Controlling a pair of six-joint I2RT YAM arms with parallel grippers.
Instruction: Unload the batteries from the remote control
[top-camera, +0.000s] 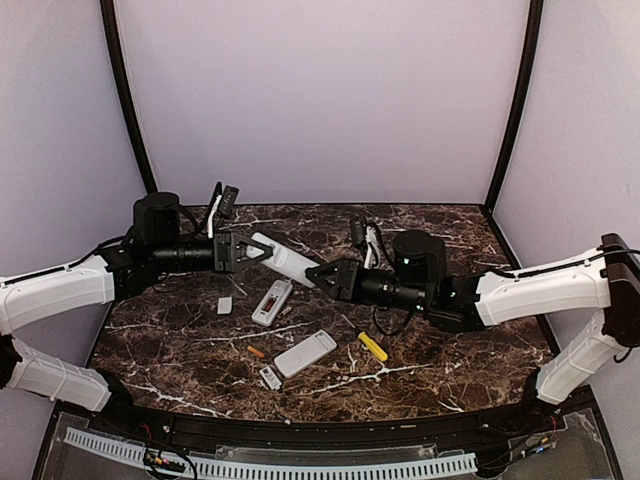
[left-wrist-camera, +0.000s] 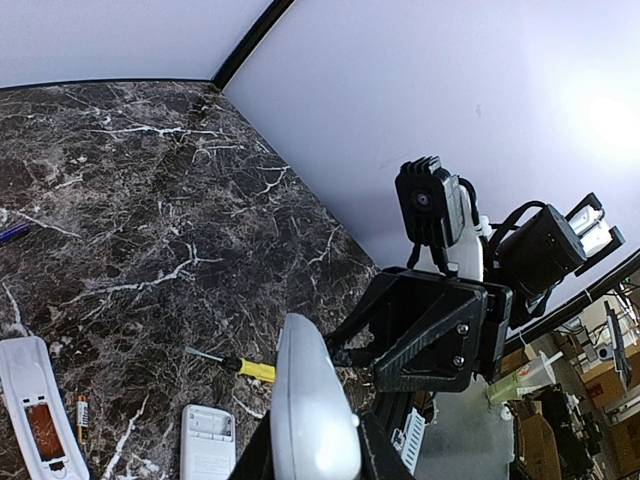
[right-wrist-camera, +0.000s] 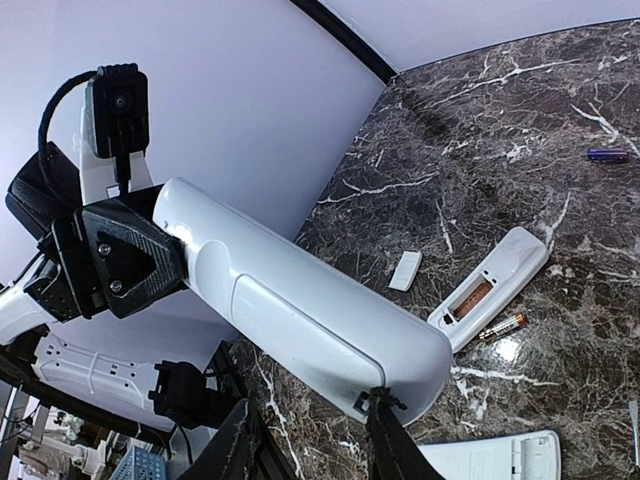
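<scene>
A white remote (top-camera: 285, 260) hangs in the air between the grippers. My left gripper (top-camera: 255, 250) is shut on its left end; the right wrist view shows the remote's long white body (right-wrist-camera: 290, 300) reaching from that gripper toward the camera. My right gripper (top-camera: 325, 276) is at the other end, its fingertips around a small dark part at the remote's end; the exact contact is partly hidden. Below on the table lie an open remote (top-camera: 272, 302) with an empty-looking compartment, a loose battery (right-wrist-camera: 502, 326) beside it, and a white piece (top-camera: 305, 354).
A yellow screwdriver (top-camera: 372, 347) lies at the right, a small white cover (top-camera: 224, 305) at the left, and a purple battery-like item (right-wrist-camera: 607, 154) farther back. Small items (top-camera: 270, 378) sit near the front. The back and right of the marble table (top-camera: 430, 380) are fairly clear.
</scene>
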